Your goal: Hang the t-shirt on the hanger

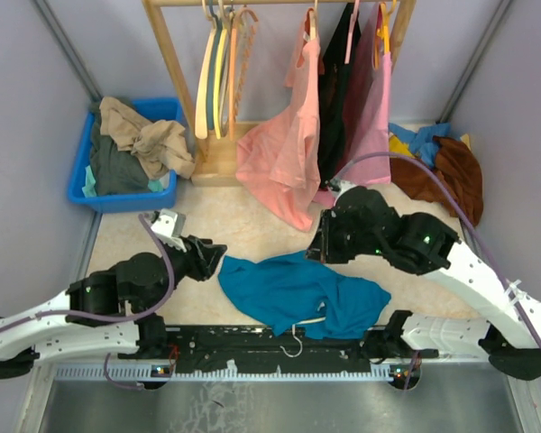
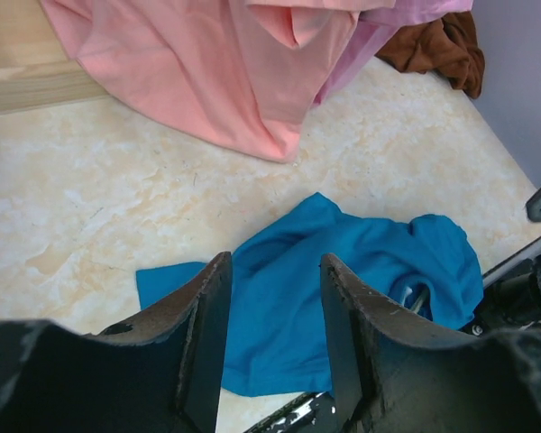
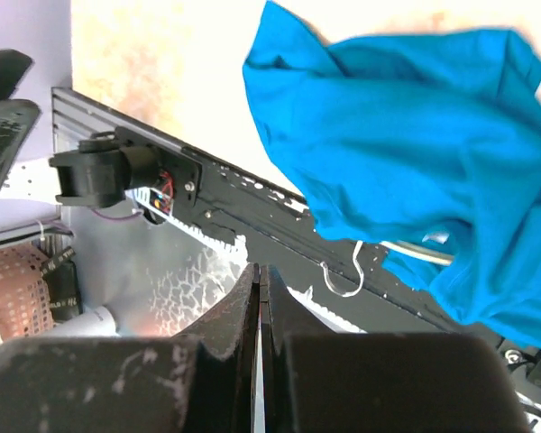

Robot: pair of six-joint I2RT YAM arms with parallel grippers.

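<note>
A teal t-shirt (image 1: 293, 287) lies crumpled on the table, close to the front edge. The hook of a white hanger (image 1: 291, 345) sticks out past the shirt's front side. In the right wrist view a short stretch of the hanger bar (image 3: 419, 252) shows at the neck; cloth hides the rest. To the left of the shirt, my left gripper is parted, its fingers apart with nothing held. My right gripper is raised near the shirt's back side in the top view. Its fingers are pressed together and nothing shows between them.
A wooden rack carries empty hangers (image 1: 221, 77) and hanging garments, including a pink shirt (image 1: 288, 144). At back left stands a blue bin (image 1: 122, 202) of clothes. Brown cloth (image 1: 446, 180) is heaped at back right. Bare table (image 1: 221, 221) lies between rack and shirt.
</note>
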